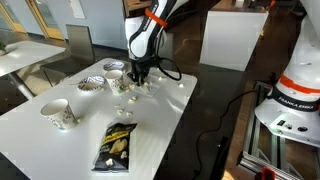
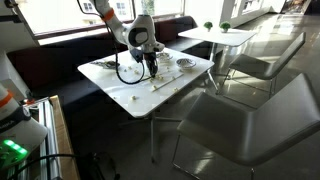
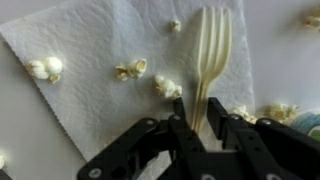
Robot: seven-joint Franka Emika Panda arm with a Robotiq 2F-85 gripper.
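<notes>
In the wrist view a pale fork [image 3: 213,48] lies on a white napkin [image 3: 105,35], tines away from me and handle pointing toward my gripper. The handle runs between the two black fingers, with gaps visible beside it, so the fingers stand open around it. Whether the tips touch the napkin, I cannot tell. Exterior view 1 has the gripper [image 1: 142,78] low over the far part of the white table [image 1: 60,155], where the fork is too small to make out.
Popcorn pieces [image 3: 45,68] are scattered on the napkin and around it. Nearby stand a patterned cup [image 1: 114,82] and a bowl [image 1: 91,84]. Another cup [image 1: 59,114] and a black snack bag [image 1: 115,147] occupy the nearer table. The table's right edge is mostly clear.
</notes>
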